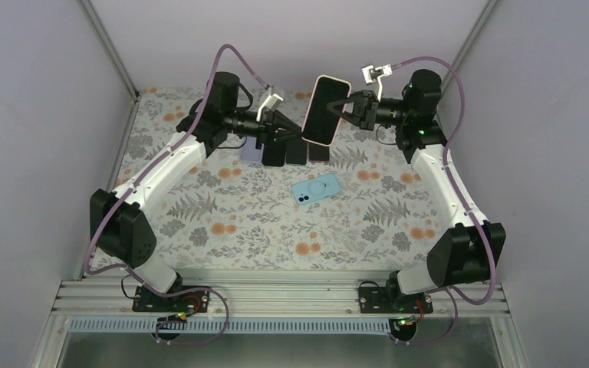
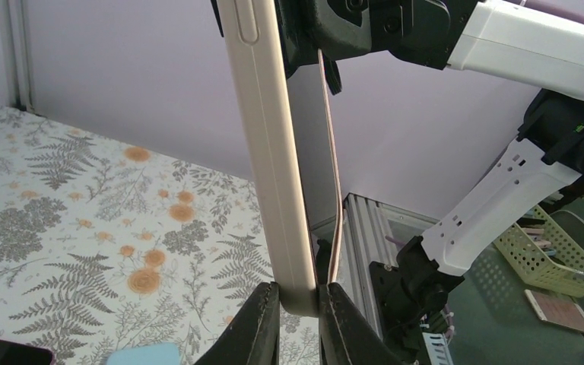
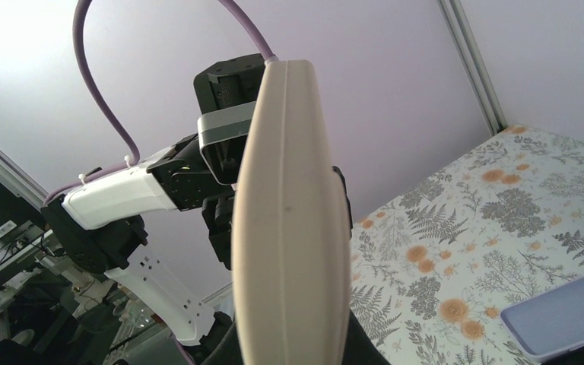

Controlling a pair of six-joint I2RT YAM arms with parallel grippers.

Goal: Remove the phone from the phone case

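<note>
Held in the air above the table, the cased phone shows its black screen [image 1: 324, 113] inside a pale beige-pink rim in the top view. The case's beige side wall [image 2: 262, 144] fills the middle of the left wrist view, with a thin pinkish far rim beyond the screen. My left gripper is shut on the case at its lower corner. From the opposite side, my right gripper [image 1: 334, 108] is shut on the case's edge. Close up in the right wrist view, the beige case [image 3: 293, 228] hides much of that gripper's fingers. The phone appears seated within the case.
On the floral table [image 1: 245, 222] lies a light blue phone or case [image 1: 317, 188]. Several flat items stand in a row behind it, among them a lavender tray [image 1: 251, 151] and a black one [image 1: 274, 154]. The table's front half is largely clear.
</note>
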